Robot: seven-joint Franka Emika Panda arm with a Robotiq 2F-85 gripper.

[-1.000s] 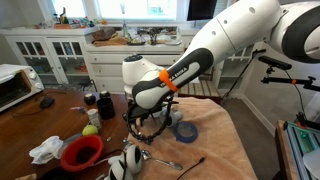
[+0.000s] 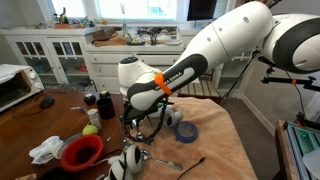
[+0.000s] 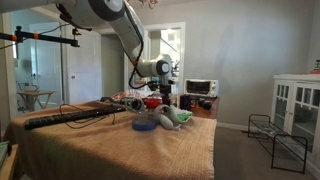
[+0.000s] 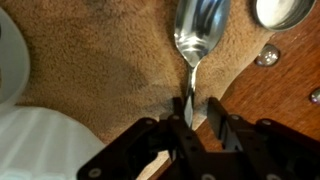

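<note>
A shiny metal spoon (image 4: 200, 30) lies on the tan cloth in the wrist view, its bowl toward the top and its handle running down to my gripper. The fingers (image 4: 213, 110) stand part open around the handle, with a gap on its right side; the handle lies close to the left finger. In exterior view 1 the gripper (image 2: 133, 124) is low over the table, and the spoon under it is too small to make out clearly.
A metal cup (image 4: 282, 10) is at the wrist view's upper right, and a white rounded object (image 4: 45, 145) at the lower left. A red bowl (image 2: 82, 152), a blue tape roll (image 2: 186, 132) and a tennis ball (image 2: 90, 130) surround the arm. Cloth at the right front is mostly clear.
The arm has shifted slightly left and lower in exterior view 1. The objects on the table look unmoved.
</note>
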